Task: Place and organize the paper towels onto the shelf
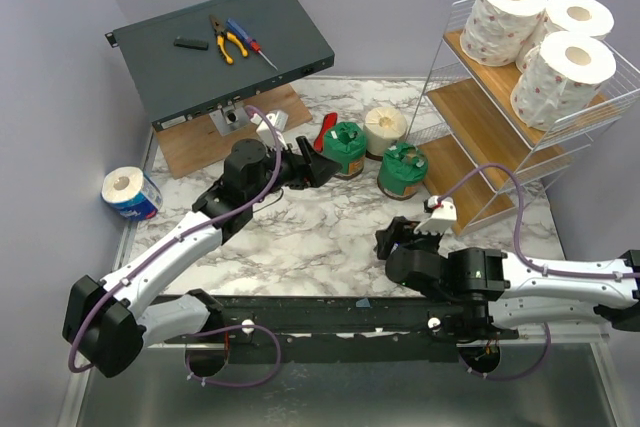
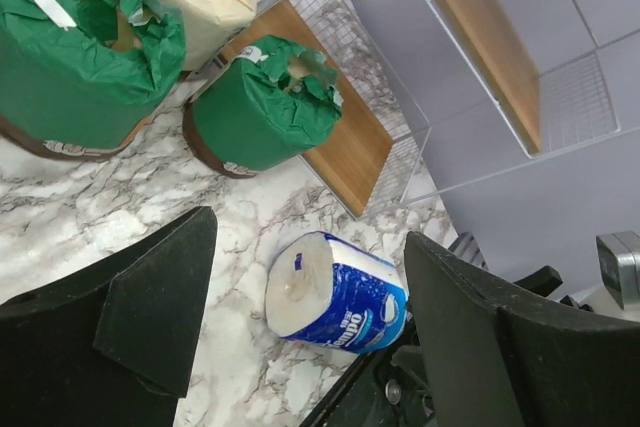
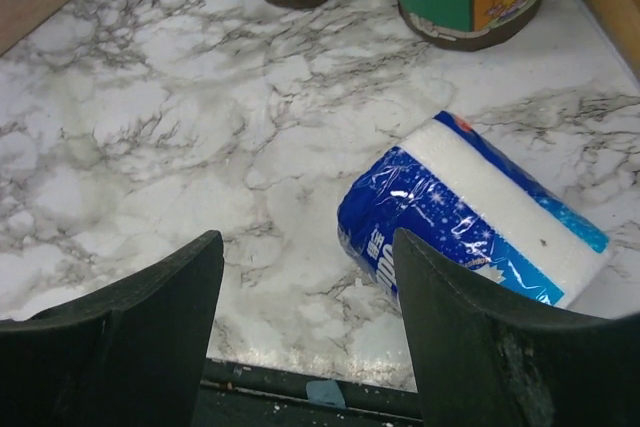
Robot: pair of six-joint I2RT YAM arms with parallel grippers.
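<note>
A blue-and-white wrapped paper towel roll [image 2: 340, 292] lies on its side on the marble surface; from above, my right arm mostly hides it. My right gripper stands open, its fingers apart, and the right finger [image 3: 455, 337] overlaps the roll's near edge in the right wrist view. Contact there cannot be judged. My left gripper [image 1: 328, 163] is open and empty, over the surface by the green-wrapped rolls [image 1: 345, 147] [image 1: 402, 169]. Between and behind those stands a cream roll [image 1: 385, 127]. Three white rolls [image 1: 563, 77] stand on the shelf's [image 1: 480, 127] top board.
Another blue-wrapped roll [image 1: 132, 194] stands at the far left. A dark raised panel [image 1: 215, 57] with pliers and a screwdriver is at the back left. The shelf's lower boards look bare where visible. The marble's middle is clear.
</note>
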